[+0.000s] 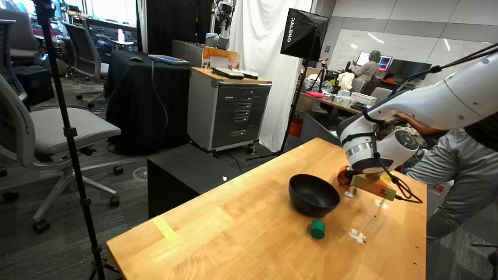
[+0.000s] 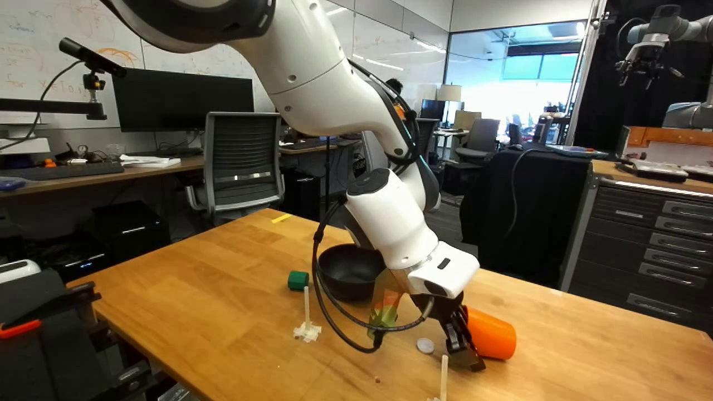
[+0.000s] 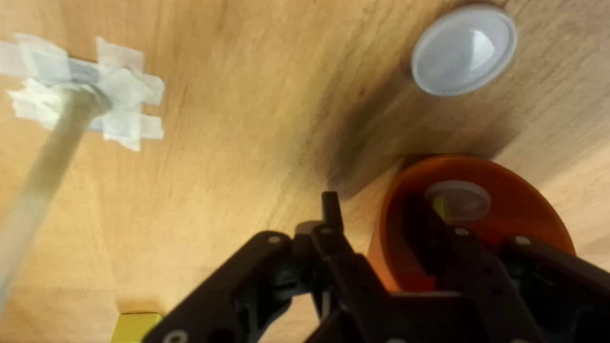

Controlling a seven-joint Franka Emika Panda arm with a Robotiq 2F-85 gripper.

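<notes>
An orange cup appears in the wrist view with its mouth facing the camera. My gripper is open across the cup's near wall: one finger is inside the mouth, the other outside on the left. No clear grip on the wall shows. In exterior view 2 the cup leans well over beside my gripper; in exterior view 1 only part of it shows behind the wrist. A pale round disc with something yellow beside it shows inside the cup, partly hidden by the finger.
A black bowl and a green block stand nearby. A pale disc lies near the cup. Thin taped-down sticks rise from the table. A yellow block sits at the wrist view's lower edge. The table's left part is clear.
</notes>
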